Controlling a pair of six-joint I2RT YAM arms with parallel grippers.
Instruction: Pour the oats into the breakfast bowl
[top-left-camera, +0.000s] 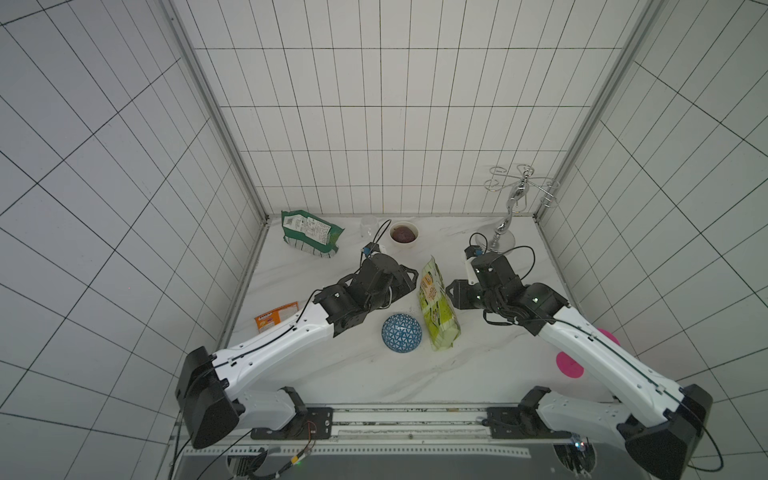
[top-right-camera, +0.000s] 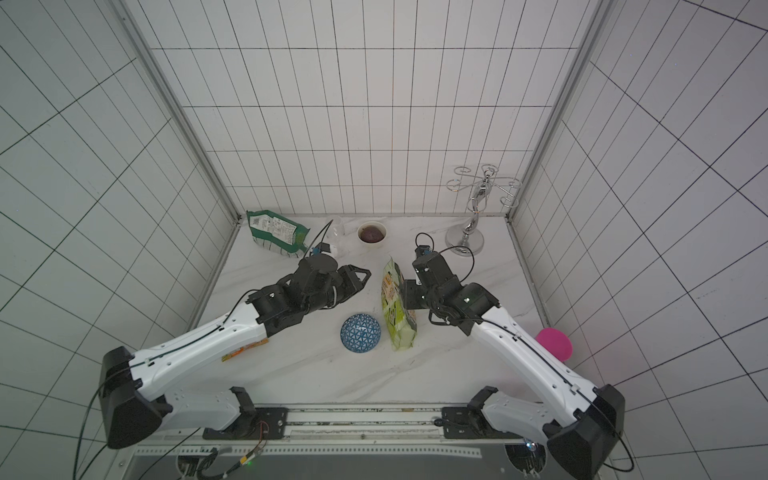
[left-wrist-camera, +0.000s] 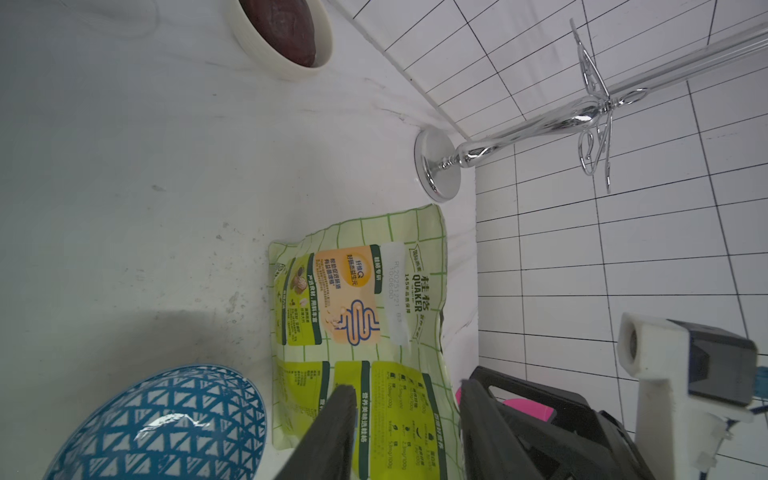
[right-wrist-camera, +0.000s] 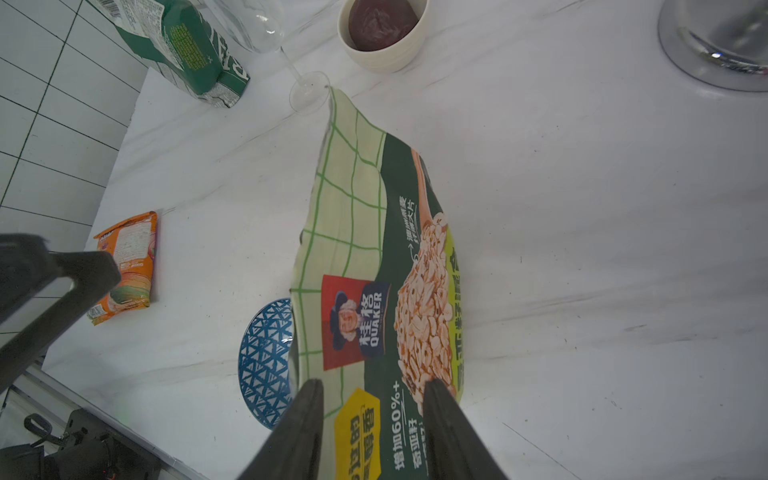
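Note:
The green-and-yellow Quaker oats bag (top-left-camera: 437, 308) stands upright near the table's middle, just right of the blue patterned bowl (top-left-camera: 401, 333). To the bag's left is my left gripper (top-left-camera: 411, 277), apart from it, its fingers (left-wrist-camera: 332, 428) spread with a gap between. On the bag's other side my right gripper (top-left-camera: 453, 294) is close to the bag; whether it touches cannot be told. Its fingers (right-wrist-camera: 308, 412) are also parted, and the bag's printed front (right-wrist-camera: 372, 320) shows between and beyond them. Part of the bowl (right-wrist-camera: 266, 364) is hidden behind the bag in the right wrist view.
A green bag (top-left-camera: 310, 233), a clear glass (right-wrist-camera: 308, 88) and a small bowl of something dark (top-left-camera: 404, 233) stand at the back. The metal rack (top-left-camera: 500, 236) is back right. An orange packet (top-left-camera: 276, 315) lies left, pink discs (top-left-camera: 569, 365) right. The front table is clear.

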